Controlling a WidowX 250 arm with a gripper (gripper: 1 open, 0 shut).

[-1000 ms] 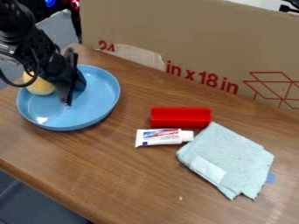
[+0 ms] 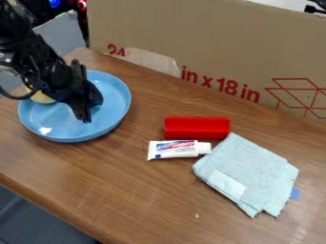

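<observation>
The black gripper (image 2: 84, 111) is low over a blue plate (image 2: 64, 127) at the left of the table, its tips near the plate's surface; it looks shut, with nothing visible between its fingers. A yellow object (image 2: 41, 97) is on the plate behind the gripper, partly hidden by it.
A red block (image 2: 196, 128), a toothpaste tube (image 2: 177, 149) and a folded pale cloth (image 2: 246, 174) lie to the right on the wooden table (image 2: 152, 200). A large cardboard box (image 2: 223, 43) stands along the back. The front middle is clear.
The gripper has shifted slightly right and down over the plate. The other objects are unmoved.
</observation>
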